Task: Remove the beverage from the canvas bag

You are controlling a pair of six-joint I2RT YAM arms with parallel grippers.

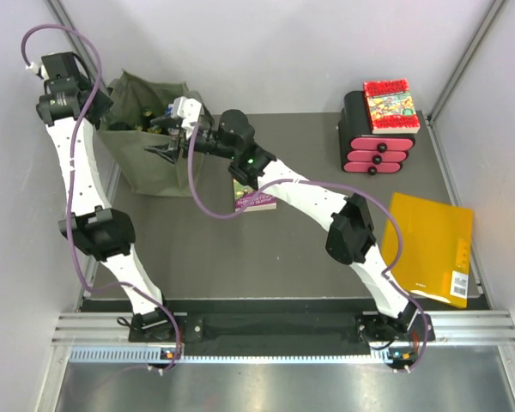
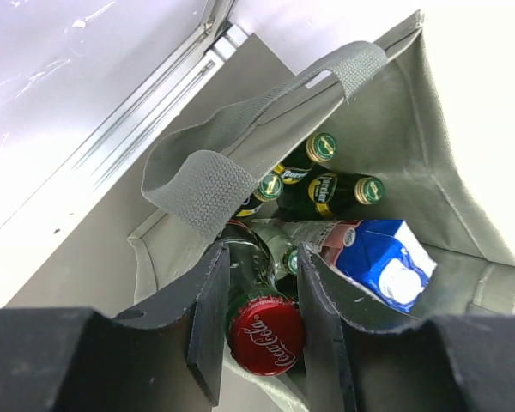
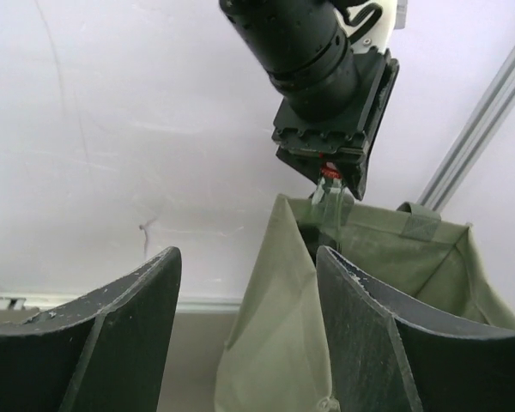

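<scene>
The olive canvas bag [image 1: 150,172] stands in the back left corner. My left gripper is over it at the left wall, around a Coca-Cola bottle [image 2: 266,336] with a red cap; whether the fingers grip it is unclear. Below lie several green bottles [image 2: 322,193] and a blue carton [image 2: 382,262] inside the bag. My right gripper stands apart-fingered at the bag's right side, nothing seen between its tips but the bag behind them.
A black drawer unit [image 1: 354,129] with books on top stands at the back right, a yellow folder [image 1: 421,249] at the right. A book [image 1: 253,199] lies beside the bag. The middle floor is clear.
</scene>
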